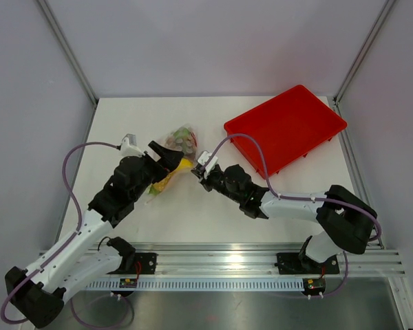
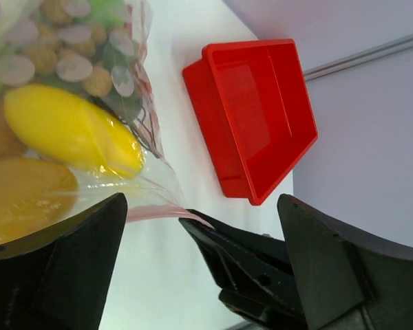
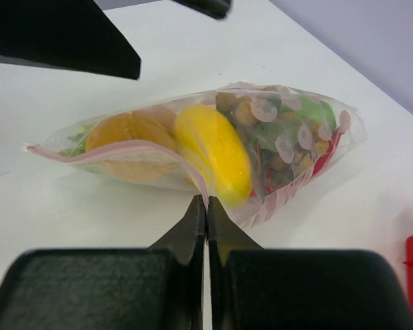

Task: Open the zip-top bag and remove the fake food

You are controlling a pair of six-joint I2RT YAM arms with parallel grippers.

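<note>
The clear zip bag (image 1: 175,148) lies on the white table, holding a yellow fake food piece (image 2: 72,127), an orange-brown one (image 3: 124,134) and greens with brown bits (image 3: 289,137). My right gripper is shut at the front of the bag, the pink zip edge (image 2: 158,213) running to its fingertips; in the left wrist view it sits below that edge. My left gripper stands open above and left of the right one, over the bag in the top view, nothing between its fingers.
A red tray (image 1: 282,127) stands at the back right of the table. Bare table shows around the bag, at the left and front. The two arms are close together at the centre.
</note>
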